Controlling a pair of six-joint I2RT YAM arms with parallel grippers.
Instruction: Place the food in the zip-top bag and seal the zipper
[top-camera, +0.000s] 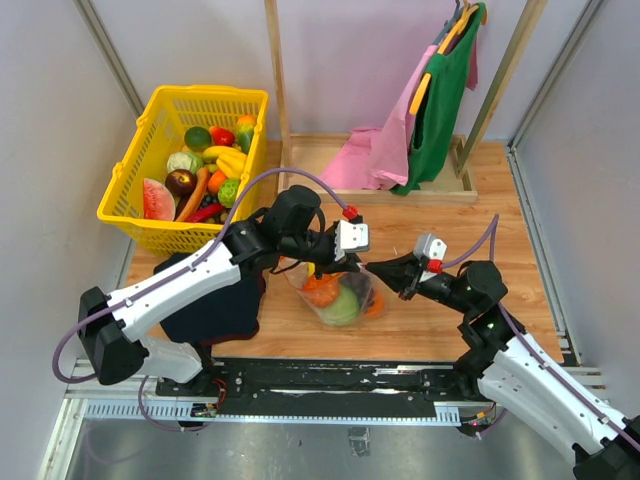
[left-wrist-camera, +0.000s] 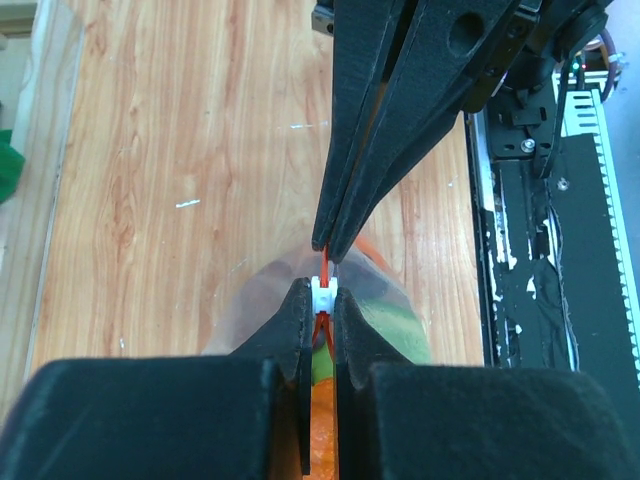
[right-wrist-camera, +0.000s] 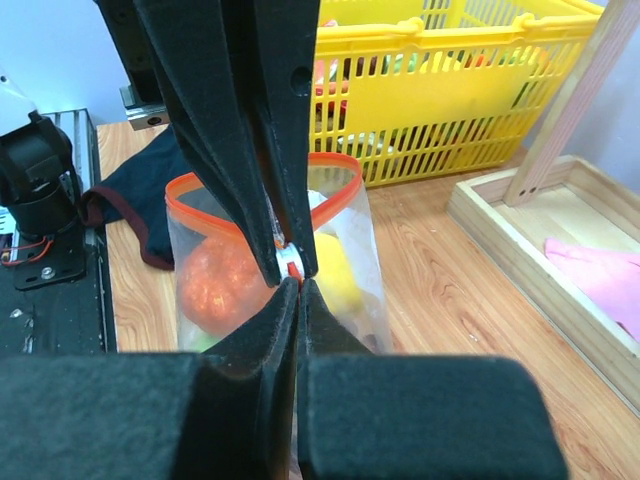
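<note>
The clear bag (top-camera: 342, 306) stands on the wooden table, filled with food; an orange item (right-wrist-camera: 222, 285) and a yellow one (right-wrist-camera: 336, 272) show through it. Its orange zipper rim (right-wrist-camera: 340, 170) gapes in a loop. My left gripper is shut on the white zipper slider (left-wrist-camera: 323, 293), at the bag's right end. Opposite it, tip to tip, my right gripper is shut on the short end of the orange zipper strip (left-wrist-camera: 325, 264) sticking out past the slider. The tips hide most of this pinch.
A yellow basket (top-camera: 180, 238) of fruit and vegetables stands at the back left. Dark cloth (top-camera: 215, 315) lies left of the bag. Behind is a wooden rack (top-camera: 445, 193) with pink and green garments. Bare table (top-camera: 500, 230) extends to the right.
</note>
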